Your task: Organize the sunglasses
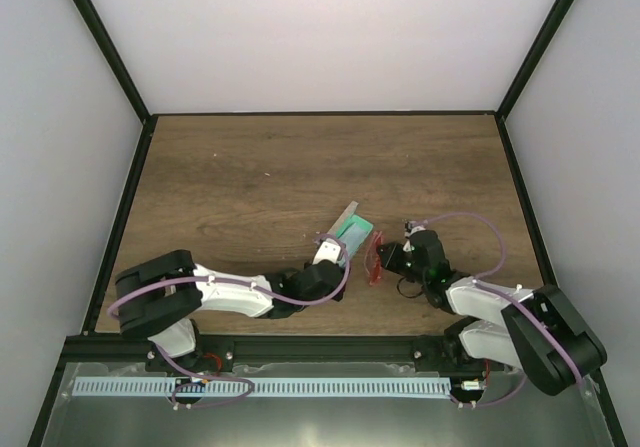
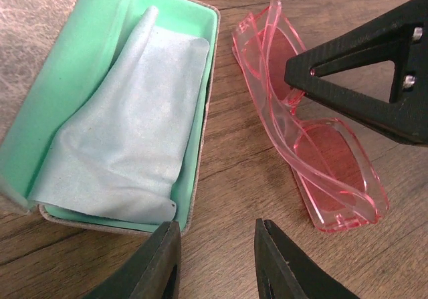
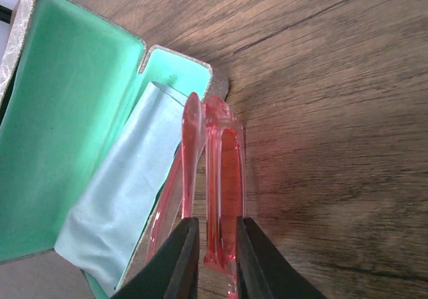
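Pink translucent sunglasses (image 2: 334, 198) lie on the wood right of an open mint-green case (image 2: 212, 51) holding a pale blue cloth (image 2: 127, 125). My right gripper is at the sunglasses (image 3: 229, 165), its fingertips either side of part of the frame; whether it grips cannot be made out. My left gripper is open, with bare wood between its fingertips, just in front of the case's near edge.
The case (image 1: 357, 224) sits near the front middle of the wooden table (image 1: 240, 177), between both arms. The back and left of the table are clear, bordered by walls.
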